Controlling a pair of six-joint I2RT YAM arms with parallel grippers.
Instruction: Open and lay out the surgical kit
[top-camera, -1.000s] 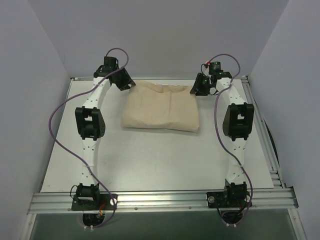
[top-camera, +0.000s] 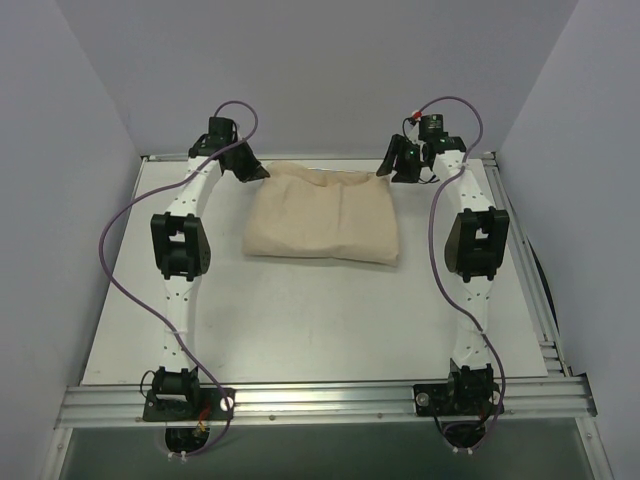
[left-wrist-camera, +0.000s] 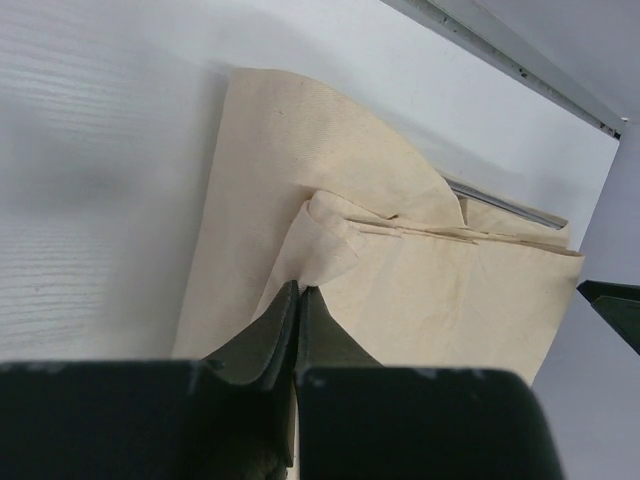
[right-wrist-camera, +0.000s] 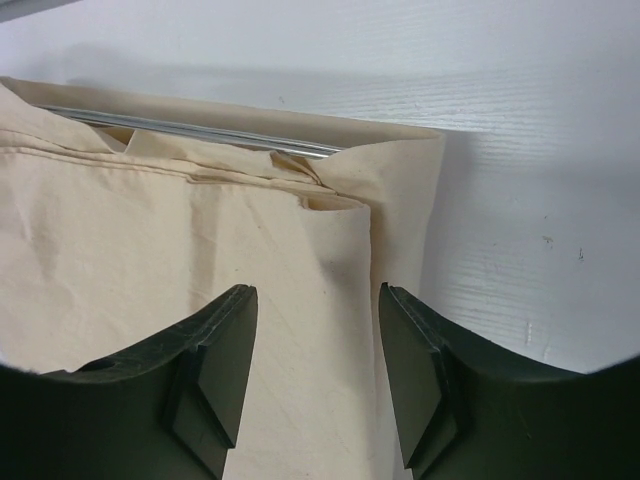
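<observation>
The beige cloth kit (top-camera: 320, 220) lies folded near the back of the table, with a metal strip (right-wrist-camera: 200, 130) showing along its rear edge. At the kit's back left corner my left gripper is shut on the cloth's folded edge. My right gripper is open at the back right corner, its fingers either side of a folded flap (right-wrist-camera: 335, 245), seen from above; whether they touch it I cannot tell.
The white table (top-camera: 310, 320) is clear in front of the kit and to both sides. A metal rail (top-camera: 310, 393) runs along the front edge, and walls stand at the back and sides.
The left gripper has closed at the cloth's corner. The right gripper has shifted slightly toward the back and looks more open. The kit lies almost unchanged.
</observation>
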